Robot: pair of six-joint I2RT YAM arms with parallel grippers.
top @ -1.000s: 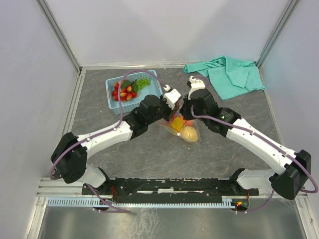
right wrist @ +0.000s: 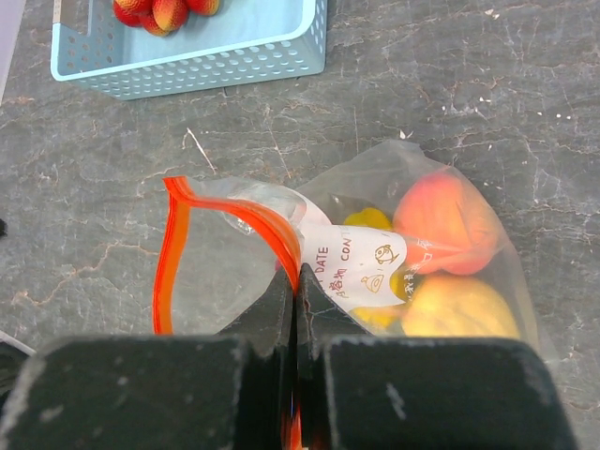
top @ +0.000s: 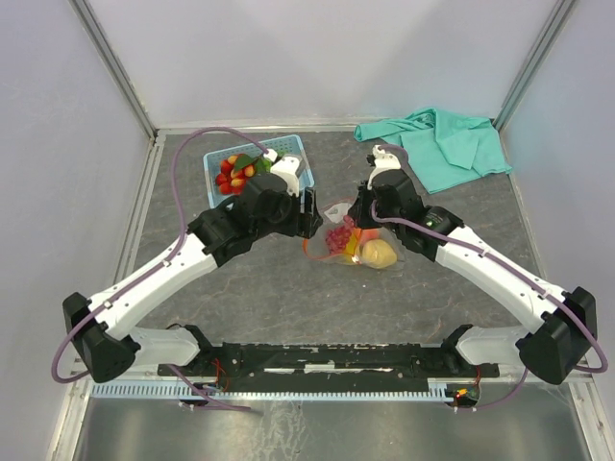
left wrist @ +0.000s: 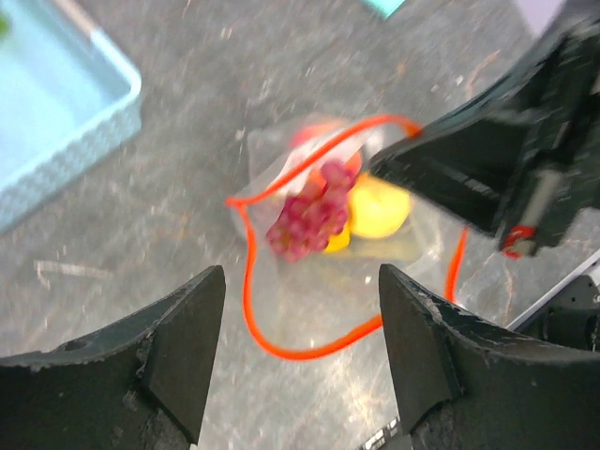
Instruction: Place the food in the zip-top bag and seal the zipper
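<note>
A clear zip top bag (left wrist: 328,291) with an orange zipper rim lies with its mouth spread wide. Inside it are a bunch of pink-red grapes (left wrist: 311,214), a round yellow fruit (left wrist: 379,207) and, towards the far end, a red-orange fruit (right wrist: 445,225). Just outside the bag mouth hovers my left gripper, open, its fingers apart and empty. My right gripper is shut on the orange rim (right wrist: 277,230), which is pinched between its fingertips. A printed white label (right wrist: 356,267) covers part of the contents in the right wrist view.
The light blue basket (top: 209,184), holding red fruit (top: 227,179) and greenery, stands at back left, partly behind my left arm. A teal cloth (top: 452,149) lies at back right. The front of the dark table (top: 288,307) is clear.
My left gripper has drawn back to the left from the bag mouth and turned. The grapes now show more fully inside the bag, and the bag has shifted slightly right. The right arm stays put.
</note>
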